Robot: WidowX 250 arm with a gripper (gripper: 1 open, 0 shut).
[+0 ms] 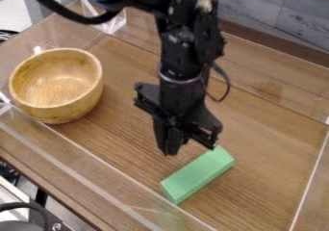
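My black gripper (pixel 172 139) hangs over the middle of the wooden table, fingers pointing down and shut, with nothing visible between them. A light green rectangular block (pixel 198 175) lies on the table just below and to the right of the fingertips. A yellow-tan round bowl (pixel 54 83) stands on the left side of the table, apart from the gripper.
The wooden table (pixel 261 158) has bare room at the right and behind the arm. A grey wall (pixel 270 23) runs along the back right. A small pale object sits at the back left, partly behind the arm. Cables show at the lower left edge.
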